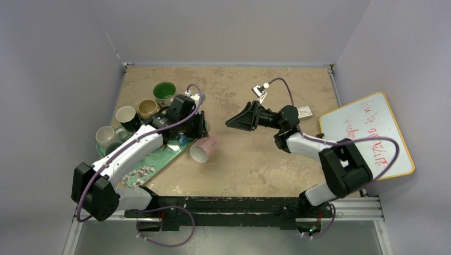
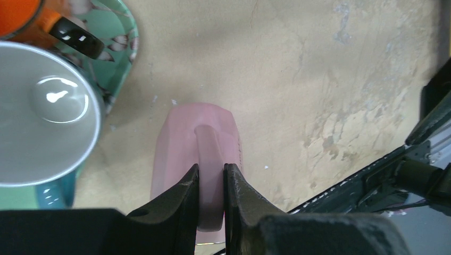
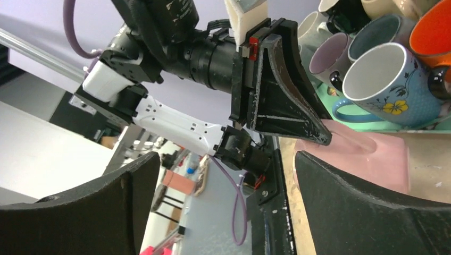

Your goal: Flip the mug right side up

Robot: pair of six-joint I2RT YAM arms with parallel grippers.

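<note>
The pink mug (image 1: 205,150) lies tilted on its side beside the green tray, its rim facing the front in the top view. In the left wrist view my left gripper is shut on the handle of the pink mug (image 2: 181,138). The right wrist view shows the left gripper at the handle too, above the mug body (image 3: 356,164). My right gripper (image 1: 239,119) stands open to the right, apart from the mug.
The green tray (image 1: 159,162) on the left holds several mugs, among them a blue flowered mug (image 3: 388,90) close by. A whiteboard (image 1: 367,149) lies on the right. The table's centre and back are clear.
</note>
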